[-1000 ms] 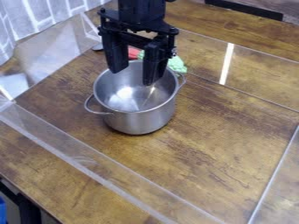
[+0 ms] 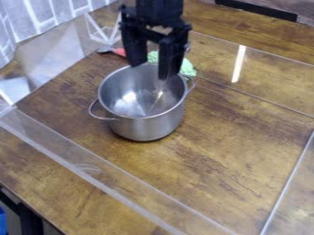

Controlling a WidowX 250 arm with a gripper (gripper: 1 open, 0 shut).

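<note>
A steel pot (image 2: pixel 140 110) with two wire handles stands on the wooden table (image 2: pixel 208 174). The black gripper (image 2: pixel 152 54) hangs above the pot's back part, blurred, its fingers pointing down; whether it is open or shut is unclear. Behind the pot on the right, partly hidden, lies a light green object (image 2: pixel 185 67). A red item (image 2: pixel 117 52) shows at the back left, also partly covered by the gripper.
Clear plastic panels border the table at the left front and the right. The wooden surface right of the pot and in front of it is free.
The gripper has risen from low over the pot toward the back and is now blurred. The pot looks unmoved.
</note>
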